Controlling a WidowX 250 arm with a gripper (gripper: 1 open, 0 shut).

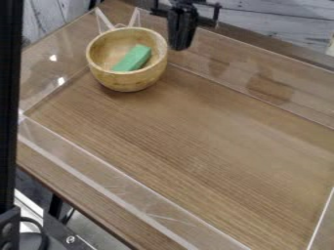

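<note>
A round wooden bowl (120, 78) sits at the upper left of the tabletop, with a green rectangular block (132, 59) lying inside it. My dark gripper (182, 41) hangs at the top of the view, to the right of and just behind the bowl's rim, apart from the block. It looks shut, with nothing visible between its fingers.
The wooden table (209, 156) is clear across its middle and right. Clear tape runs along the left and front edges. Pale prongs stand behind the bowl, and a grey plank wall (268, 24) closes the back. Dark hardware and cables are at the lower left.
</note>
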